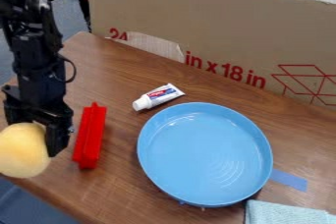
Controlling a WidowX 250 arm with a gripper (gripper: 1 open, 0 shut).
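The black gripper (46, 130) is at the left edge of the table, low beside a round pale-yellow plush-looking object (20, 151), which covers part of it; whether its fingers touch the object is hard to tell. A long red item (89, 136) lies just right of the gripper. A white toothpaste tube (157, 96) lies above a blue plate (203, 155) in the middle right of the table.
A cardboard box wall (223, 31) runs along the back. A grey-blue cloth (282, 215) lies at the front right, near a strip of blue tape (289, 180). Bare wood lies between the red item and the back.
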